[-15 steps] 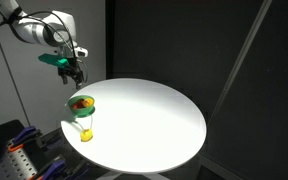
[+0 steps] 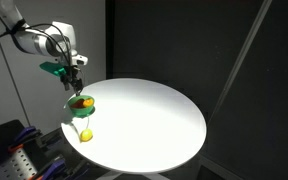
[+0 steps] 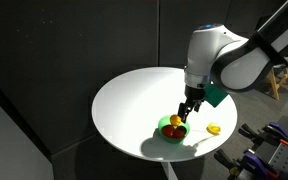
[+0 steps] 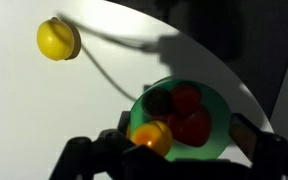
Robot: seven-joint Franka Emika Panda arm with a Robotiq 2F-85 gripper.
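On the white table sits a green bowl (image 2: pixel 81 111) holding an orange (image 3: pixel 176 120), red round fruit (image 4: pixel 193 127) and a dark round piece (image 4: pixel 157 101). A yellow lemon (image 4: pixel 55 38) lies on the bare table, apart from the bowl. My gripper is open above the bowl; its dark fingers (image 4: pixel 252 140) stand wide on either side in the wrist view. The orange shows close to the gripper's body, partly covered by it. Nothing appears held between the fingers.
The white oval table (image 2: pixel 149 110) is clear apart from the bowl and lemon. Its curved edge passes close by the bowl in the wrist view. The white arm (image 3: pixel 209 70) reaches in over that edge.
The arm has come down a little, bringing the gripper nearer the bowl. The bowl and lemon stay where they were.
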